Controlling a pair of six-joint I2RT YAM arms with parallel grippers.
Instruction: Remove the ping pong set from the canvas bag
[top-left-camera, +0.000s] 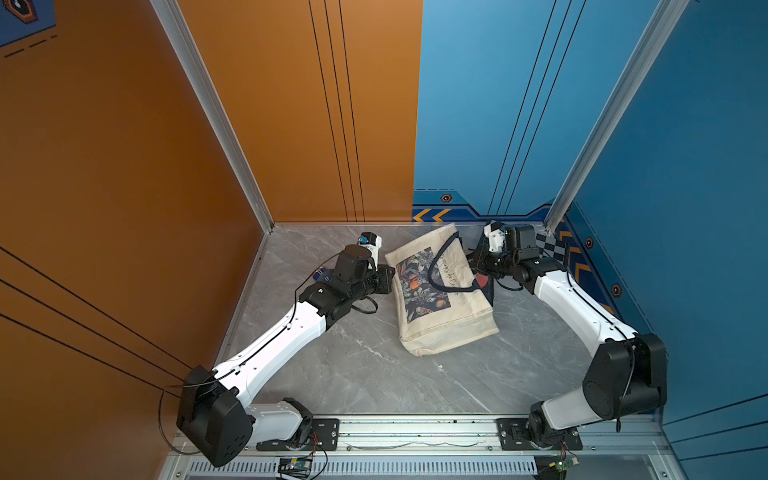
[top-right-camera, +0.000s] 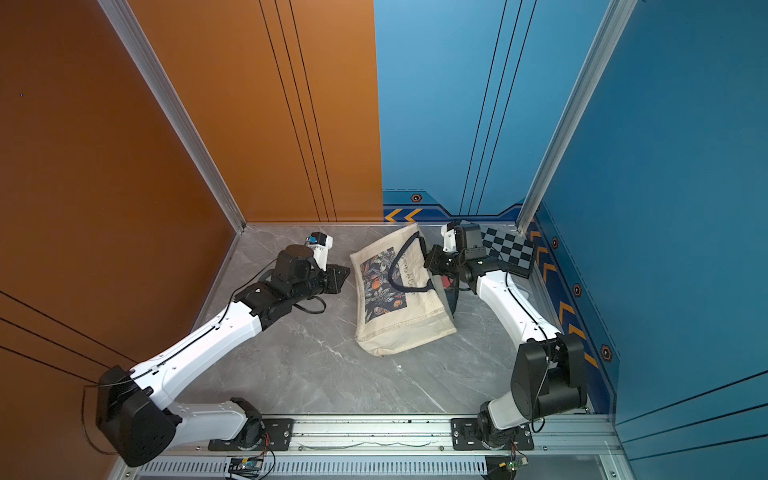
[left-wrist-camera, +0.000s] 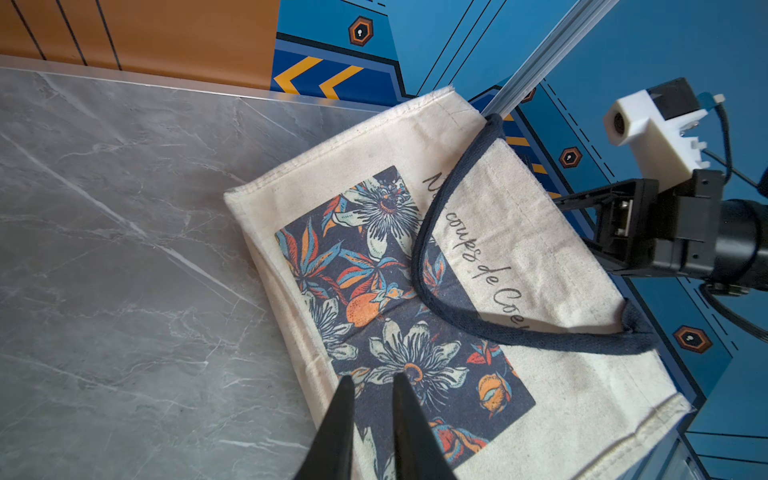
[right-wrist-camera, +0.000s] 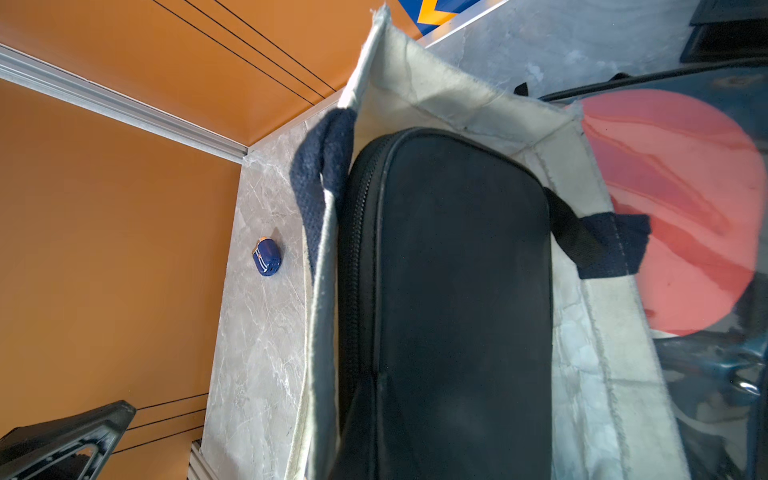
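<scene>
The cream canvas bag (top-left-camera: 448, 320) leans in mid-table, its floral print and dark-blue handle showing, its mouth toward the right. My left gripper (top-left-camera: 391, 277) is nearly shut just off the bag's left side, not gripping it; in the left wrist view the fingers (left-wrist-camera: 342, 432) are slightly parted over that side panel. A black zip case (right-wrist-camera: 472, 304) sits inside the bag mouth in the right wrist view. My right gripper is shut, its tips at the case's zipped edge; whether they pinch its rim I cannot tell. Another case with a round red patch (right-wrist-camera: 680, 208) lies outside, right of the bag.
A small blue object (right-wrist-camera: 267, 256) lies on the table left of the bag. A black-and-white checkered board (top-right-camera: 512, 249) is at the back right, behind the right arm. The front of the grey table (top-left-camera: 360, 376) is clear.
</scene>
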